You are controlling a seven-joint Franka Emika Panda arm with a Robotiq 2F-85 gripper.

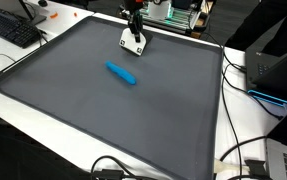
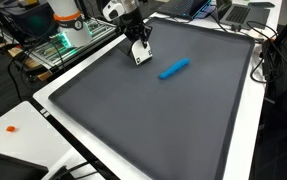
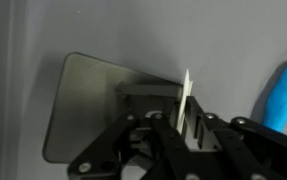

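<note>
A thin white plate (image 1: 133,42) stands on edge near the far side of the grey mat, with my gripper (image 1: 136,30) shut on its upper part. In exterior view 2 the white plate (image 2: 141,53) leans a little below the dark gripper (image 2: 137,36). The wrist view shows only its narrow white edge (image 3: 185,96) between the fingers. Under and beside the fingers a flat dark grey piece with rounded corners (image 3: 73,110) lies on the mat; the gripper hides part of it. A blue elongated object (image 1: 121,73) rests on the mat nearby, apart from the gripper.
The grey mat (image 1: 123,120) is bare across its middle and near part. A keyboard (image 1: 13,29) lies beyond its left edge, a laptop (image 1: 285,160) at the right. Black cables (image 1: 233,110) run beside the mat's right edge.
</note>
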